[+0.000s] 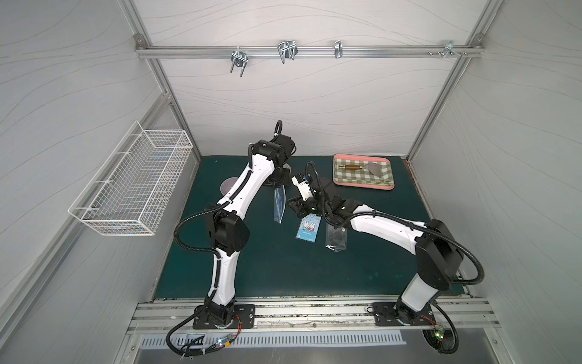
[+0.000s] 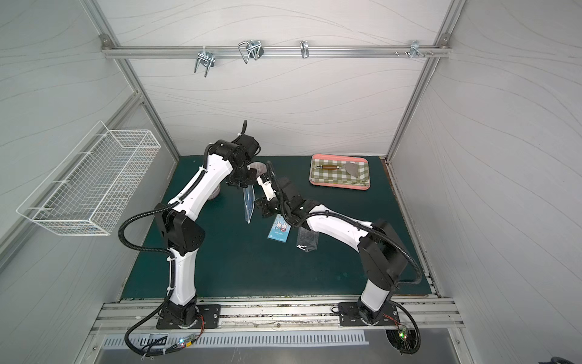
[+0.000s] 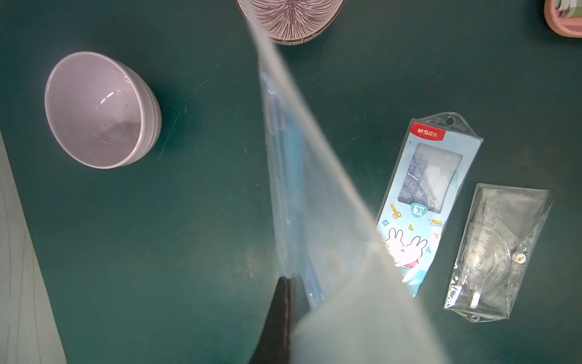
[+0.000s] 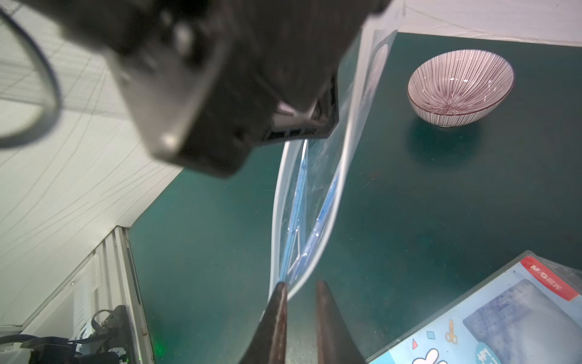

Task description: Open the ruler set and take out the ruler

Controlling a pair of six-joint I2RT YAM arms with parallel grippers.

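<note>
A clear pouch (image 4: 348, 142) with blue-tinted pieces (image 4: 294, 227) inside hangs above the mat from my left gripper, which is shut on the pouch's film. Its lower end gapes somewhat in the right wrist view. Below that end, my right gripper is partly open, mat showing between its fingers; the left fingertip overlaps the pouch's corner in view, and contact is unclear. Flat on the table lie a blue card sleeve (image 3: 424, 182) with rabbits, triangle pieces showing through its window, and a clear snap pouch (image 3: 500, 254) holding transparent rulers and a protractor.
A lilac bowl (image 3: 91, 115) and a striped bowl (image 4: 462, 85) stand toward the back left. At the back right is a pink tray (image 1: 389, 182) with utensils. A wire basket (image 1: 130, 194) hangs on the left wall. The front of the mat is clear.
</note>
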